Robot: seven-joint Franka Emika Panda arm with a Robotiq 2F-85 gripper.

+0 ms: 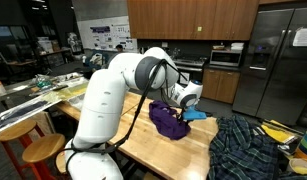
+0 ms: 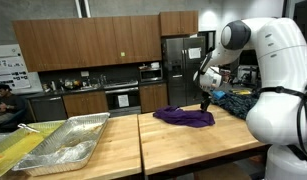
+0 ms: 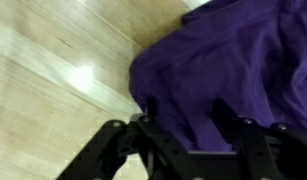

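Note:
A rumpled purple cloth lies on the wooden table, with its folds also visible in exterior view 2 as a purple heap. From the wrist camera, my gripper is over the edge of the cloth, its black fingers apart and cloth showing between and beyond them. Whether the fingertips touch the fabric cannot be told. In exterior view 1 the gripper is low, at the cloth's right side; its tips are too small to read there.
Dark fabric is heaped to the right of the table. Bare wood stretches in front of the cloth. Foil trays stand at the left in exterior view 2. Stools are at the near left.

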